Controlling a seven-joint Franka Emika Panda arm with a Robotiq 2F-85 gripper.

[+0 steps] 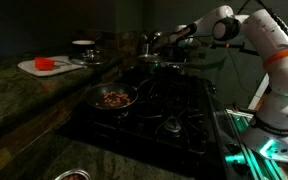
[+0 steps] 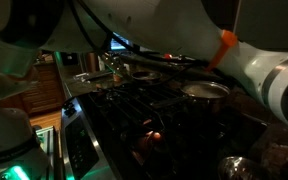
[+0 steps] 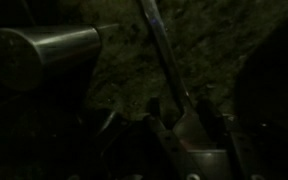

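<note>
In the wrist view, a slim metal utensil with a wider, flat end lies between the fingers of my gripper. The fingers stand to either side of it, and whether they touch it is too dark to tell. A metal cone-shaped or cylindrical vessel lies off to the left in that view. From exterior view 1, my gripper is far off at the back, beyond the stove, small and dim. Exterior view 2 shows the arm crossing its upper part, with the fingertips not visible.
A frying pan with small pieces of food sits on the black stove. On the left counter is a white tray bearing a red item. A small bowl stands at the front. A pot shows in exterior view 2.
</note>
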